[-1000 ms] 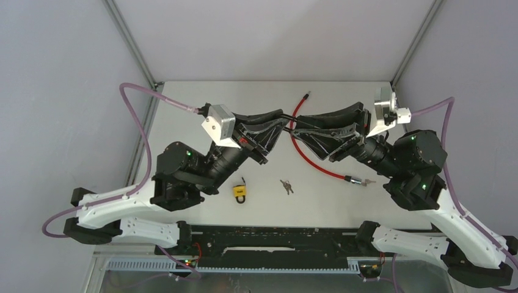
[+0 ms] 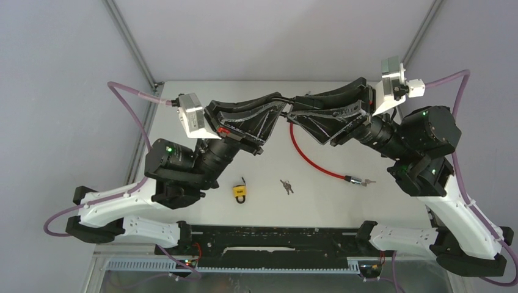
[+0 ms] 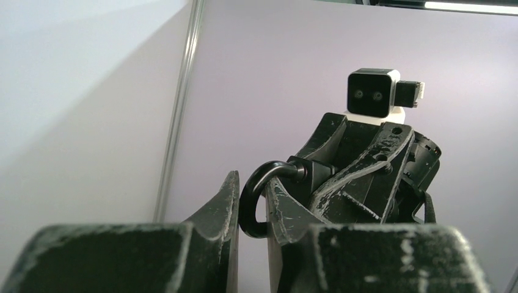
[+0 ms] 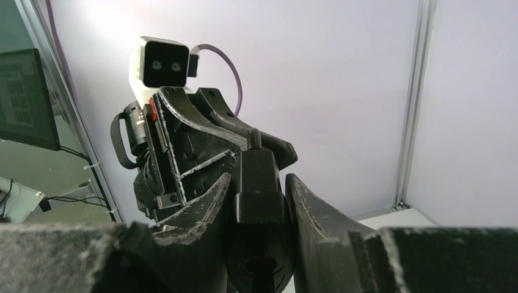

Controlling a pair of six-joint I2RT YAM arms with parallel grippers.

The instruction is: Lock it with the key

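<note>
In the left wrist view, a thick black shackle [image 3: 247, 204] curves between the fingertips of my left gripper, which is shut on it. The shackle runs into a small black block held by the other gripper. From the right wrist view this is a black lock body [image 4: 259, 189] with a round, slotted end facing the camera, and my right gripper is shut on it. Seen from the top, the two grippers meet almost tip to tip, hiding most of the lock. A pair of small keys [image 2: 286, 186] lies on the white table.
A yellow padlock [image 2: 239, 191] lies at the left front of the table. To the right, a red cable lock [image 2: 308, 161] curves across, with a key [image 2: 367, 182] at its end. Free table surrounds these things.
Both grippers have moved together toward the back of the scene. The left gripper has also shifted slightly left over the last second. Keys, padlock and cable on the table lie unchanged.
</note>
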